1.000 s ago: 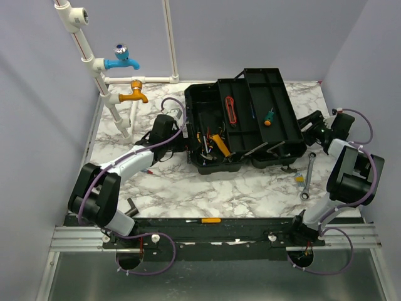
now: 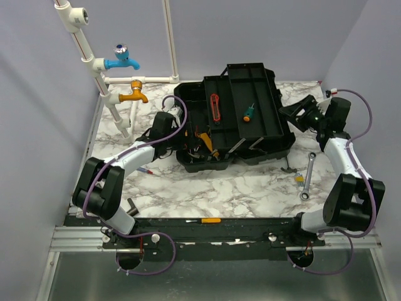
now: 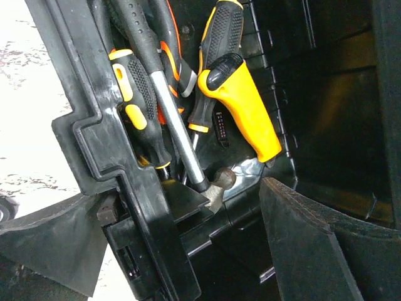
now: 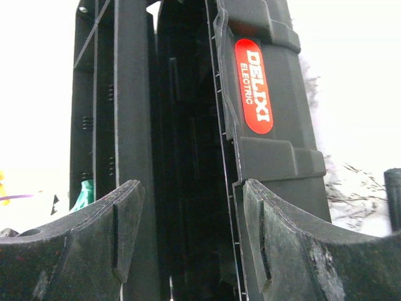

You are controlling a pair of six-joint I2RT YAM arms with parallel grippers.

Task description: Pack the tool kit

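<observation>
The black toolbox [image 2: 207, 167] stands unfolded on the marble top, its trays spread to the right. A red tool [image 2: 215, 108] and a green-handled tool [image 2: 249, 113] lie in the trays. Inside the lower bin are a yellow-handled tool [image 3: 244, 113], a hammer [image 3: 182, 138] and several screwdrivers and pliers. My left gripper is open at the left side, one finger outside the wall and one inside. At the right side, my right gripper is partly open; one finger is by the tray wall, the other by the labelled outer wall [image 4: 291, 119].
A wrench [image 2: 308, 175] and a small yellow item [image 2: 299, 179] lie right of the box. An orange-handled screwdriver [image 2: 210, 220] rests along the front edge. White pipes with a blue tap [image 2: 122, 63] and an orange tap [image 2: 131, 96] rise at the back left. The front middle is clear.
The toolbox has shifted left and slightly backward on the table. My right gripper has moved left with its side, while the left gripper has moved only slightly.
</observation>
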